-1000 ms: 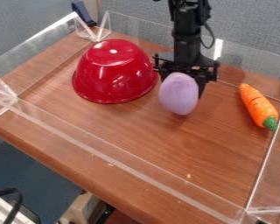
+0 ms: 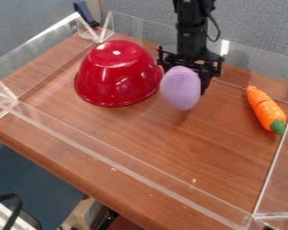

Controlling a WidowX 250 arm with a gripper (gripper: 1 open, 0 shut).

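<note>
A purple egg-shaped object [image 2: 180, 89] is raised at the centre of the camera view, right at my black gripper [image 2: 186, 66], which reaches down from the top. The object hides the fingertips, so whether they are closed on it is unclear. An upside-down red bowl [image 2: 118, 70] is at its left, and an orange carrot [image 2: 265, 108] with a green tip lies at the right.
A clear low wall rings the wooden table [image 2: 134, 166], whose front half is bare. A dark blue object [image 2: 85, 13] is outside at the back left.
My gripper and the purple object have shifted slightly upward in the view over the last second. The bowl and carrot have stayed put.
</note>
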